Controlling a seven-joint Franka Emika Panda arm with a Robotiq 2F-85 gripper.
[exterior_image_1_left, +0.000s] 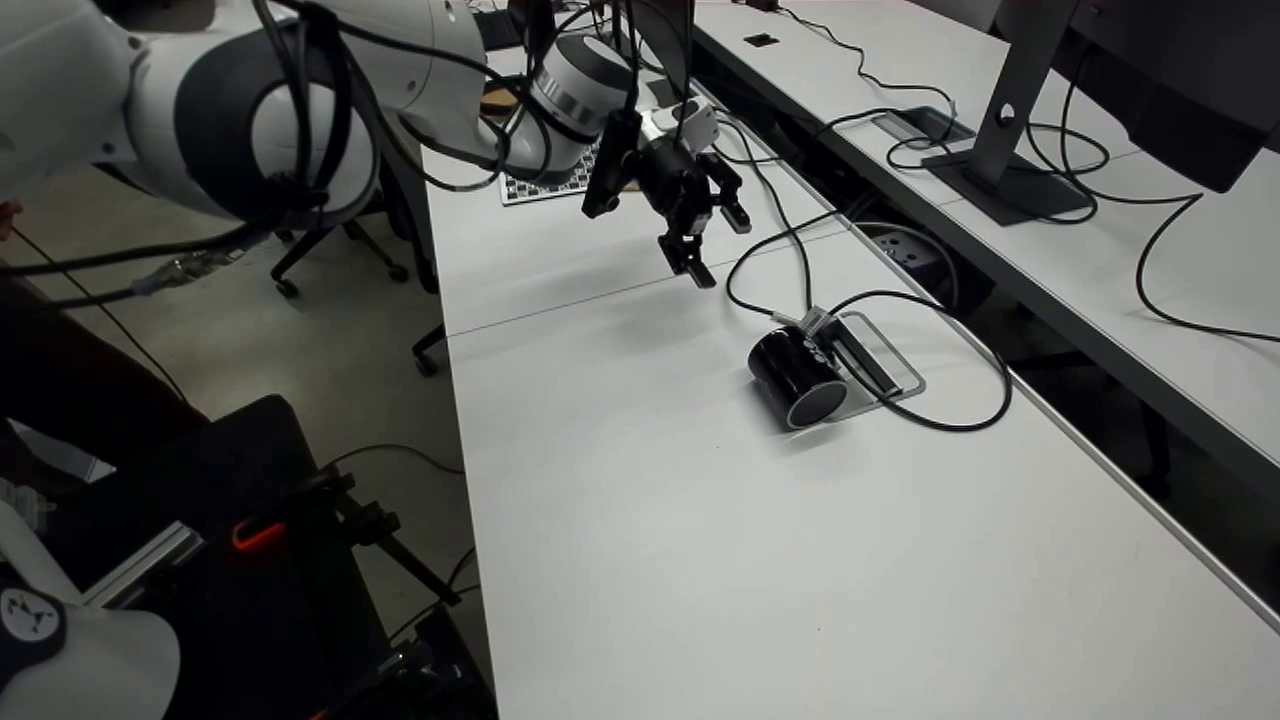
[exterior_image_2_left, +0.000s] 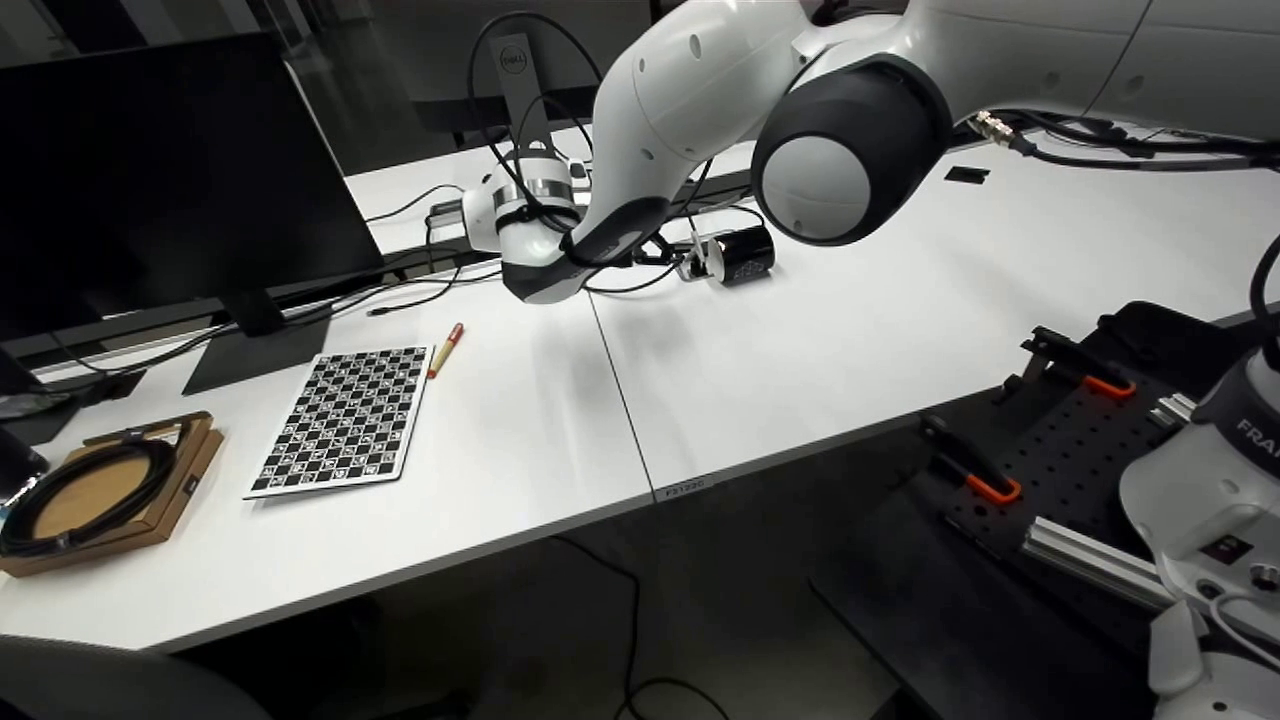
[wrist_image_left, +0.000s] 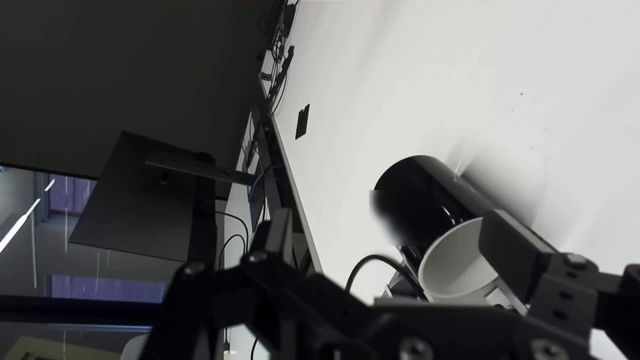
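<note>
A black mug (exterior_image_1_left: 793, 374) lies on its side on the white table, close to the back edge and against a metal cable outlet. Its white inside (wrist_image_left: 454, 264) faces my gripper in the wrist view, and the second exterior view shows the mug (exterior_image_2_left: 743, 254) in plain view, just beyond my gripper. Above the table, short of the mug, my gripper (exterior_image_1_left: 725, 256) stands open with nothing between its fingers. In the wrist view one finger (wrist_image_left: 514, 252) overlaps part of the mug's rim, though a gap to the mug shows from outside.
Black cables (exterior_image_1_left: 1008, 396) loop over the outlet frame (exterior_image_1_left: 908, 360) beside the mug. A checkered board (exterior_image_2_left: 342, 418), a red marker (exterior_image_2_left: 446, 349) and a box with a coiled cable (exterior_image_2_left: 180, 480) lie farther along. The table in front of the mug is clear.
</note>
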